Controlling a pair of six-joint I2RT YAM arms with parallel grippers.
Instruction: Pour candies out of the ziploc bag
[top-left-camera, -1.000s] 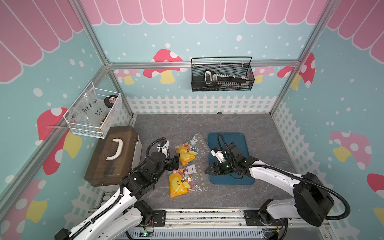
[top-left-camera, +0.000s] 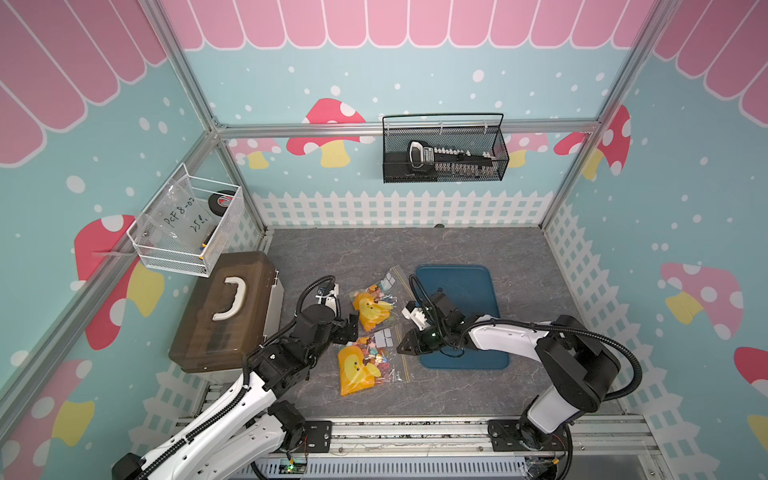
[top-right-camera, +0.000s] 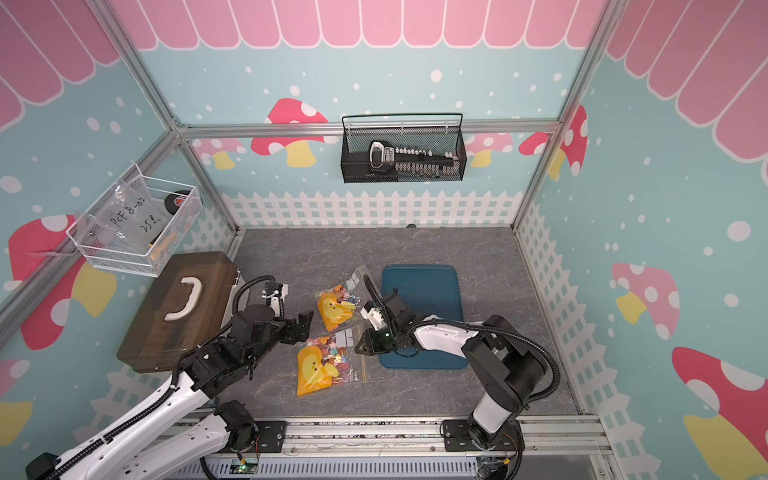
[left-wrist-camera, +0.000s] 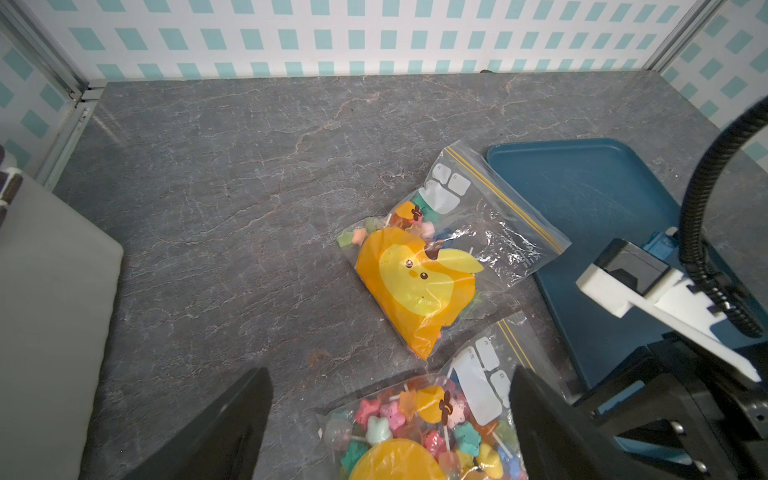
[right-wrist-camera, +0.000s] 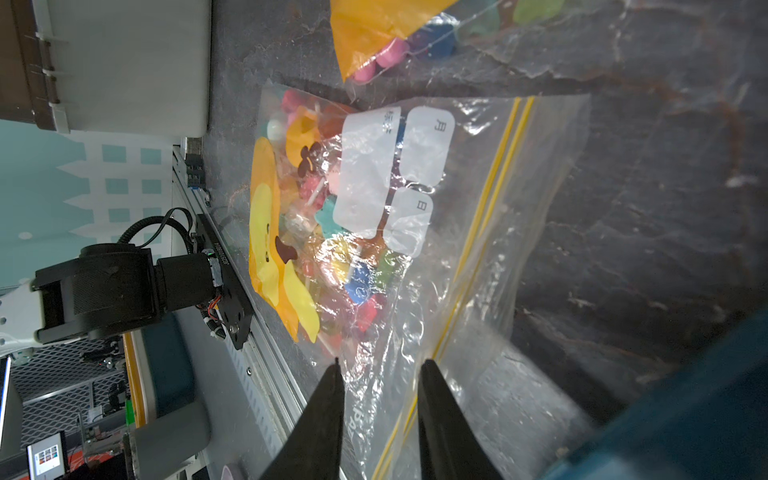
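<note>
Two clear zip bags of colourful candies with orange animal prints lie on the grey table: a far bag (left-wrist-camera: 416, 280) and a near bag (right-wrist-camera: 344, 208). The near bag's yellow zip strip (right-wrist-camera: 488, 200) faces the blue tray (left-wrist-camera: 576, 172). My right gripper stands at that zip edge, its fingers apart, with clear plastic showing in the gap; no grip on it can be made out. Left of the bags, my left gripper (top-left-camera: 350, 321) hangs open and empty. In the left wrist view the near bag's lower part is cut off by the frame.
Beneath the right arm, the tray looks empty where visible. A brown-lidded case (top-left-camera: 224, 308) stands at the left. A black wire basket (top-left-camera: 445, 152) and a white basket (top-left-camera: 188, 224) hang on the walls. The table behind the bags is clear.
From over the tray, my right gripper has moved left to the near bag's zip edge. That edge now sits slightly farther left. The left arm has barely moved.
</note>
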